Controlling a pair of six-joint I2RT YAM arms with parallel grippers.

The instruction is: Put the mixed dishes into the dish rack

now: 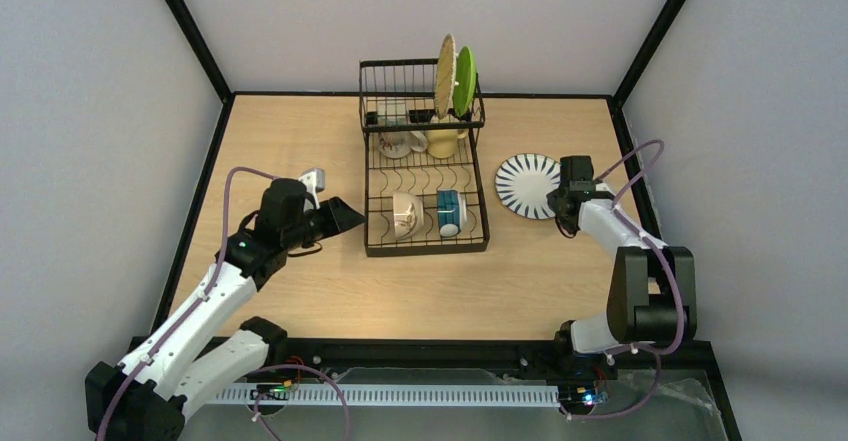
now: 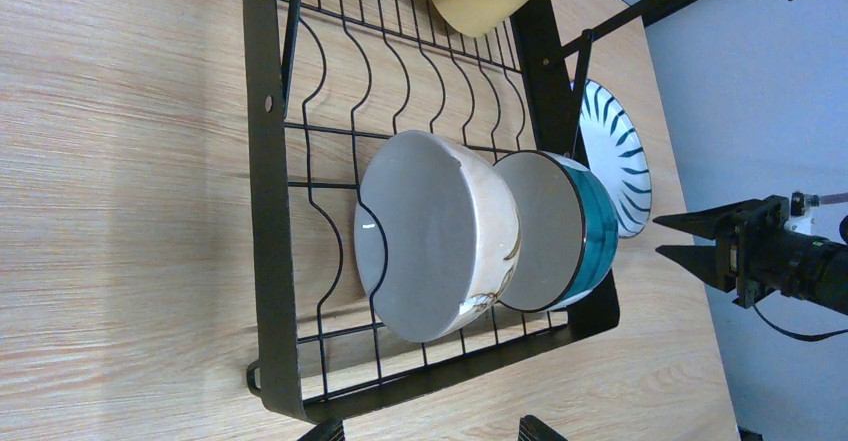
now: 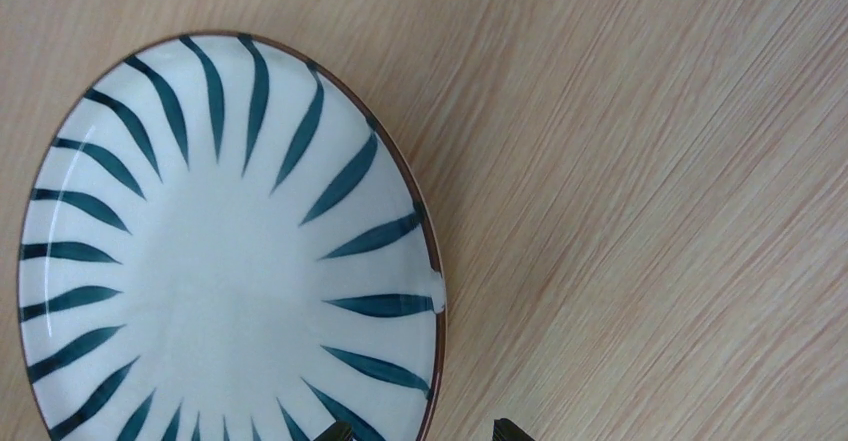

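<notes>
A white plate with dark green stripes (image 1: 528, 183) lies flat on the table right of the black dish rack (image 1: 427, 251). My right gripper is open at the plate's right side. In the right wrist view the plate's brown rim runs between its two fingertips, nothing gripped. On the rack's lower tier a white bowl (image 2: 420, 231) and a teal-banded bowl (image 2: 597, 226) stand on their sides. Behind them are a white mug (image 1: 393, 144) and a yellow mug (image 1: 441, 143). Left of the rack's front, my left gripper is open and empty.
A beige plate (image 1: 445, 76) and a green plate (image 1: 465, 79) stand upright at the right of the upper tier; its left part is clear. The table in front of the rack is bare. A wall stands close to the right of the right arm.
</notes>
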